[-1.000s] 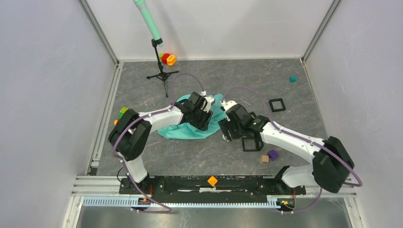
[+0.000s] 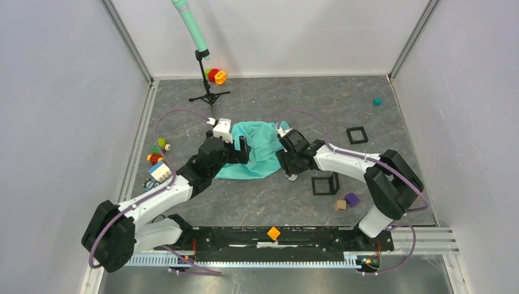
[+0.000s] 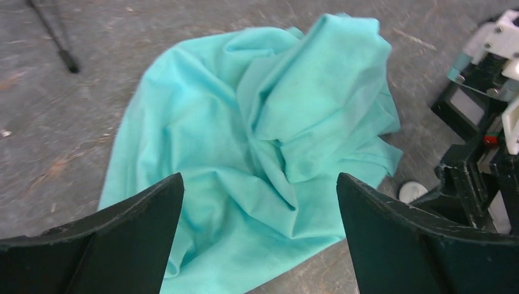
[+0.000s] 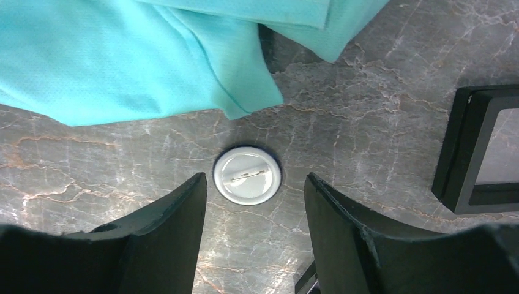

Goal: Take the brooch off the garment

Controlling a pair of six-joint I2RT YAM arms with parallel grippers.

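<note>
The turquoise garment [image 2: 254,168] lies crumpled at the middle of the floor. In the right wrist view the round white brooch [image 4: 247,174], with a pin bar across it, lies on the bare floor just beside the cloth, between the fingertips of my right gripper, which stands open over it. My left gripper is open above the garment, with cloth in view below and nothing held between its fingers.
Black frames [image 2: 324,193] [image 2: 357,140] stand to the right, near a purple cube [image 2: 352,199] and wooden block [image 2: 341,204]. Toys [image 2: 156,159] lie at the left. A tripod [image 2: 208,92] stands behind.
My left arm has pulled back leftward and away from the cloth's middle. My right arm has shifted slightly left and toward the back, around where the brooch lies.
</note>
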